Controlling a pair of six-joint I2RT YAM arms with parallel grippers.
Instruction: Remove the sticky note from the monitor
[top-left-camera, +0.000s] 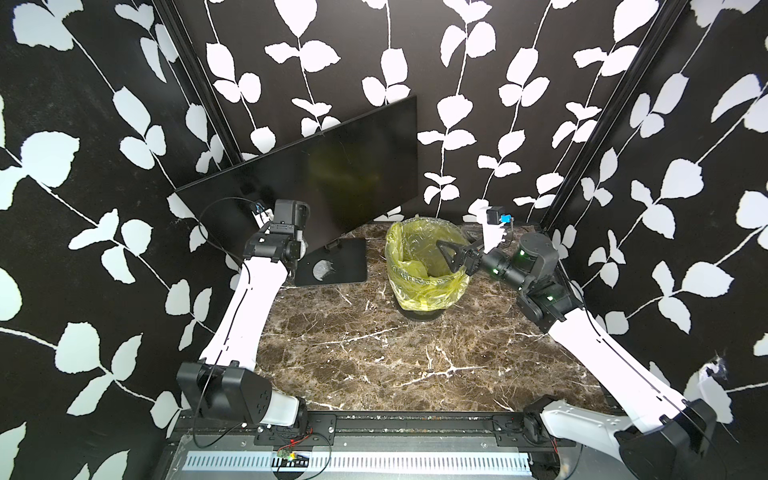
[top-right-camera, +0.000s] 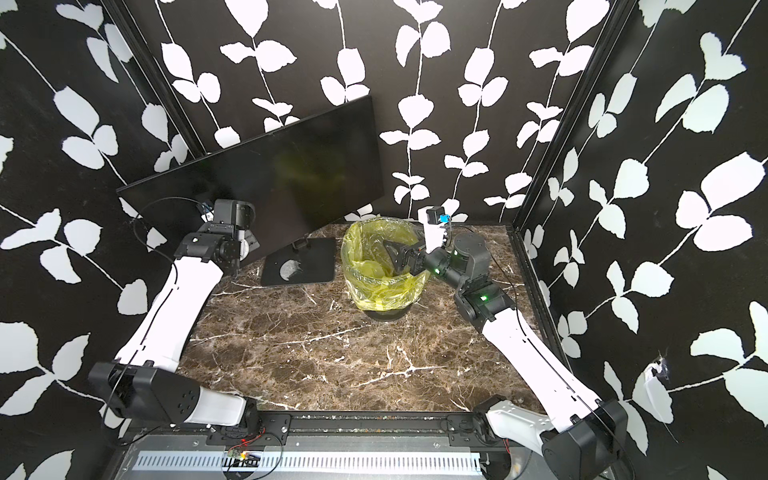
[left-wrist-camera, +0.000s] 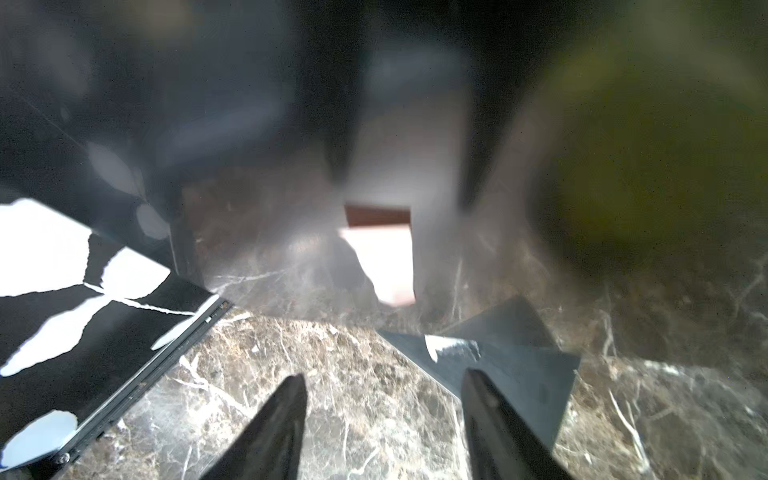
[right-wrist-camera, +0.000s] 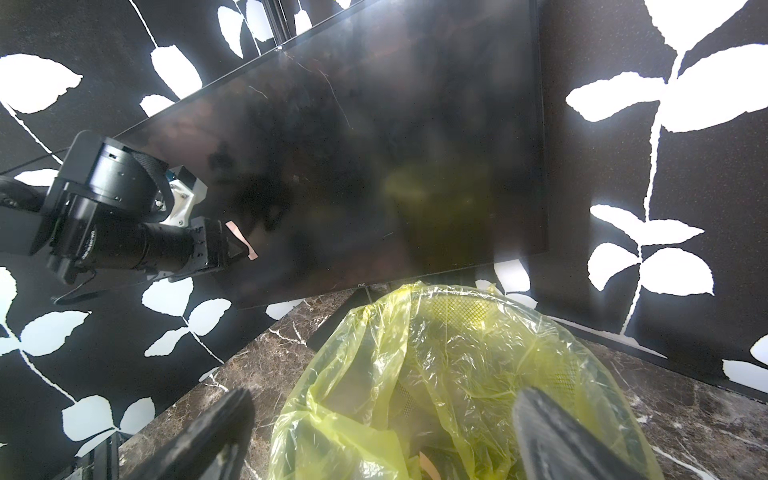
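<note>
A pale pinkish note (left-wrist-camera: 388, 260) is on the lower part of the monitor's dark screen (top-left-camera: 352, 164), its lower end tapering. In the right wrist view the note (right-wrist-camera: 242, 240) shows as a thin strip right by the tip of my left gripper. The left wrist view has my left gripper open, its fingers (left-wrist-camera: 280, 424) apart below the note with nothing between them; contact with the note cannot be made out. My right gripper is open over the bin (top-left-camera: 428, 276), which has a yellow bag liner.
The monitor's flat black base (top-left-camera: 340, 264) rests on the brown marbled table (top-left-camera: 368, 344). Inside the bin lies a small orange-pink piece (right-wrist-camera: 429, 466). The table's front half is clear, while patterned walls close in the sides and back.
</note>
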